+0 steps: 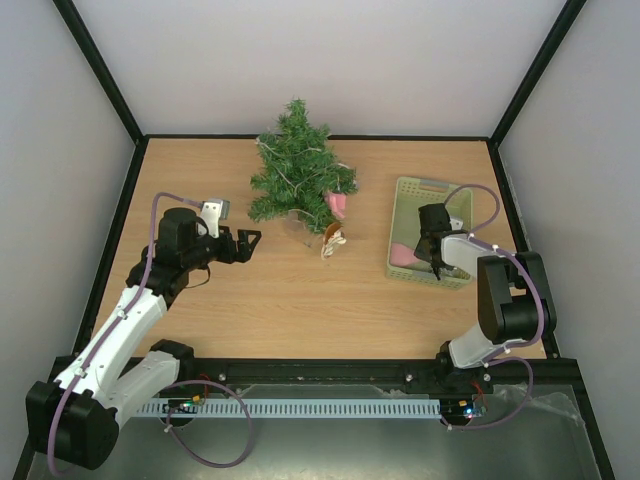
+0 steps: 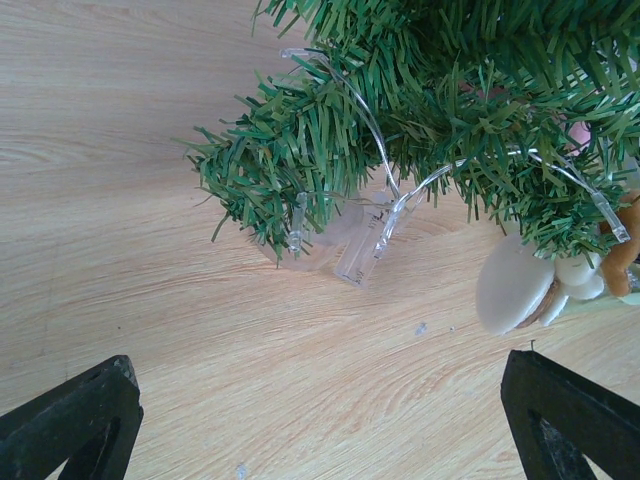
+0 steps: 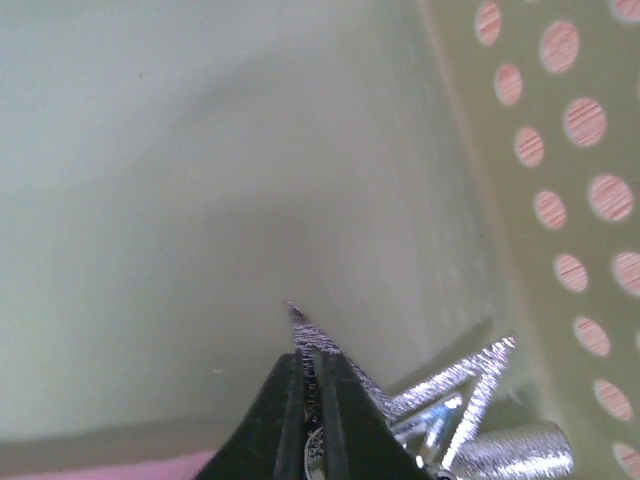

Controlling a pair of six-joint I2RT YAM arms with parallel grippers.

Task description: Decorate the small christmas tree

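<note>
The small Christmas tree (image 1: 300, 170) stands at the back centre, with a pink ornament (image 1: 336, 205) and a white-and-brown ornament (image 1: 333, 242) at its lower right. My left gripper (image 1: 250, 243) is open, left of the tree's base; its wrist view shows branches, wire lights and bare table between the fingers. My right gripper is down in the green basket (image 1: 395, 210), shut, over glittery silver ornaments (image 3: 510, 455) near the perforated wall. Whether anything is pinched between its tips is unclear.
A pink item (image 1: 403, 255) lies in the basket. The table's front middle (image 1: 300, 310) is clear. Dark frame edges border the table on the sides and back.
</note>
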